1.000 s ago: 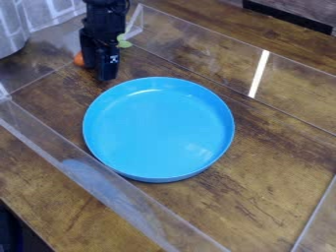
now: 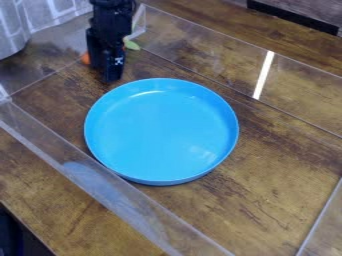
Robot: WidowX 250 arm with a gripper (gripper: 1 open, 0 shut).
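Note:
My black gripper (image 2: 108, 64) hangs low at the upper left, above and behind a round blue tray (image 2: 160, 131). Partly hidden behind it is a small orange object (image 2: 84, 57) with some green (image 2: 131, 45) showing on the other side, perhaps a carrot. The fingers are dark, and whether anything sits between them cannot be made out; the gripper appears open around or over that object.
A wooden table (image 2: 254, 200) with clear plastic sheets or edges surrounds the tray. A white cloth-like shape (image 2: 20, 25) is at the top left. The right side of the table is clear.
My gripper has shifted very slightly to the right, and so has the orange object.

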